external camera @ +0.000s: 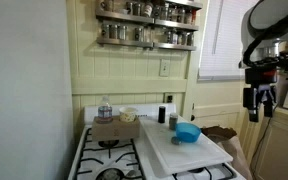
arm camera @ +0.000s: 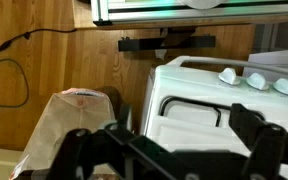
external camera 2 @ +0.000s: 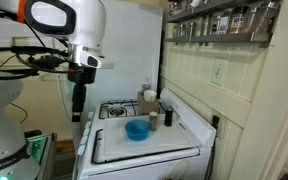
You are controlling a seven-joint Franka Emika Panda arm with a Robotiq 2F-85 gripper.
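Observation:
My gripper (external camera: 259, 117) hangs fingers-down at the right in exterior view 1, high beside the stove and well apart from everything on it. Its two dark fingers are spread open, with nothing between them. Exterior view 2 shows the gripper (external camera 2: 78, 115) side-on at the left. A blue bowl (external camera: 188, 132) sits on the white cover (external camera: 166, 150) over part of the stove top; in the other exterior view the bowl (external camera 2: 137, 130) is near the middle. Below the spread fingers (arm camera: 76, 152), the wrist view shows the floor and the stove's corner (arm camera: 189, 100), but no bowl.
Canisters, a brown box (external camera: 115, 130), a bottle (external camera: 105, 108) and a light bowl (external camera: 127, 114) stand toward the back of the stove. Jar-filled shelves (external camera: 149, 18) hang above. A paper bag (arm camera: 67, 130) rests on the wooden floor (arm camera: 84, 65) beside the stove.

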